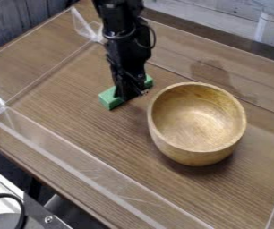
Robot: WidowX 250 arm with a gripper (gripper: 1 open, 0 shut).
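Observation:
A black robot arm reaches down from the top centre, its gripper (126,89) resting low over a green block (111,99) on the wooden table. The gripper looks shut, and its tips cover the middle of the block, so whether anything is between them is hard to see. The block lies at a slant, left of a wooden bowl.
A large wooden bowl (197,125) stands just right of the block and gripper. Clear plastic crosses the left part of the table (91,161). The near and left table area is otherwise free. Cables and white hardware lie beyond the lower-left edge.

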